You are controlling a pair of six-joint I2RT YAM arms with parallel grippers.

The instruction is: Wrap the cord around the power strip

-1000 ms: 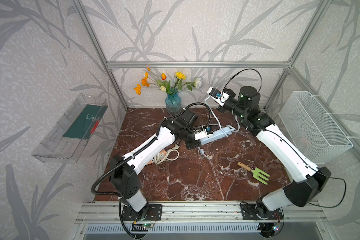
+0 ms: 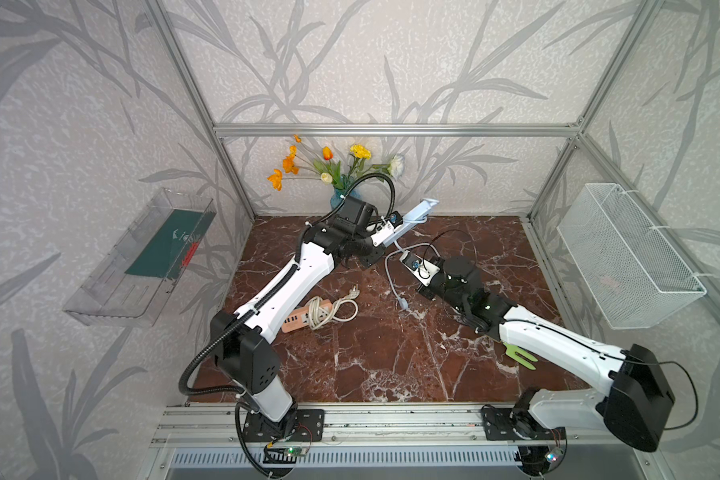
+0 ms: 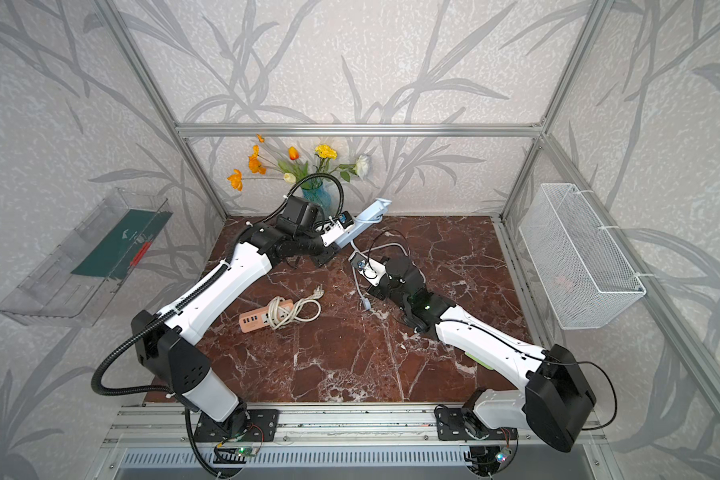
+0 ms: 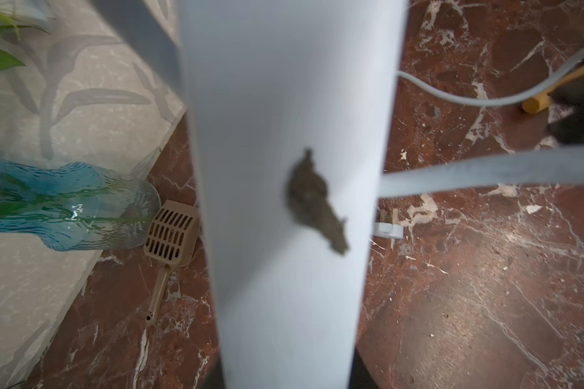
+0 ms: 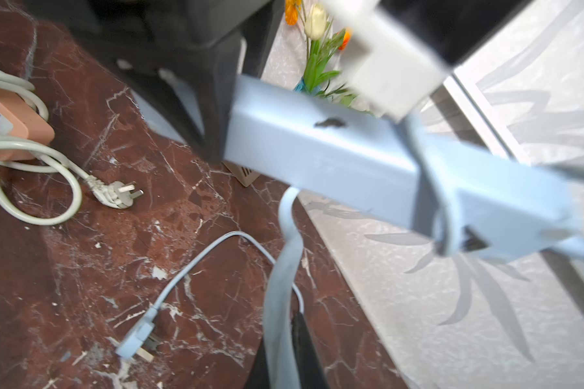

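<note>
My left gripper [image 2: 381, 238] is shut on a pale blue power strip [image 2: 414, 214], held raised and tilted at the back middle; it fills much of the left wrist view. A loop of grey cord [image 5: 446, 220] passes round the strip. Below, my right gripper [image 2: 408, 257] is shut, with the grey cord [image 5: 279, 298] running up from its fingers toward the strip; whether it is pinched is hard to tell. The cord's plug [image 5: 136, 334] lies on the table.
A peach power strip [image 2: 296, 318] with coiled cream cord lies left. A flower vase [image 4: 78, 201] and a scoop [image 4: 172, 230] are at the back. A green garden fork [image 2: 520, 356] lies front right. Mesh basket [image 2: 624, 256] at right; front middle is clear.
My left gripper has lifted the power strip up and back from the table. My right gripper has moved down and left, from high right to just below the strip.
</note>
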